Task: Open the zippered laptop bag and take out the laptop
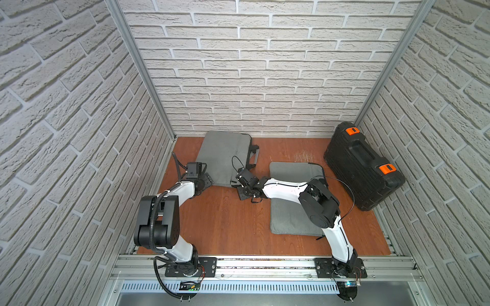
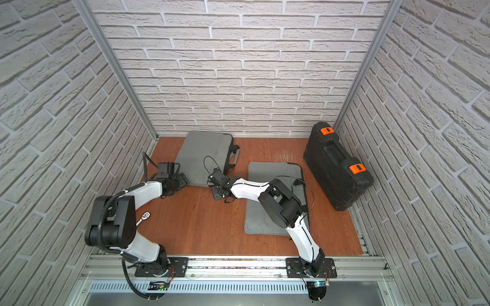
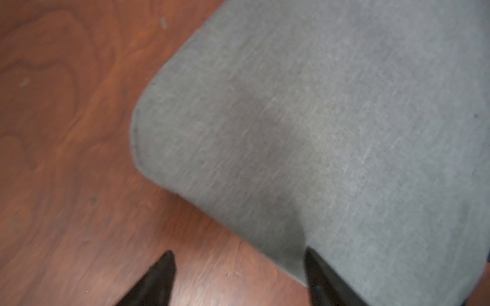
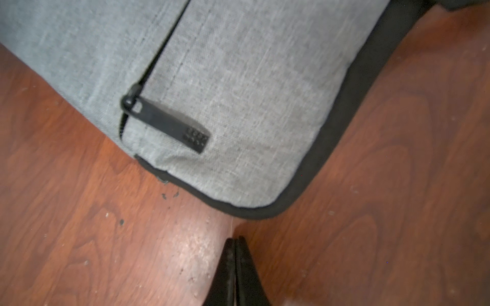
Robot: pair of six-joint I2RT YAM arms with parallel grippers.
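The grey zippered laptop bag (image 1: pixel 224 153) lies at the back left, with its handle (image 1: pixel 253 155) toward the right. Its near right corner fills much of the right wrist view, showing dark piping and a black zipper pull (image 4: pixel 168 125) close to the near edge. Just outside that corner, my right gripper is shut, with only bare table round its tips. At the near left of the bag, my left gripper stands open; one blurred finger (image 3: pixel 326 280) overlaps the bag's edge in view, the other is over wood. No laptop is visible.
Another flat grey case (image 1: pixel 291 219) lies at the right under my right arm. Beyond it stands a black hard case (image 1: pixel 362 168) with orange latches. A small white-headed item (image 2: pixel 146 215) lies at the left. Bare wood (image 1: pixel 229 224) spreads in front of the bag.
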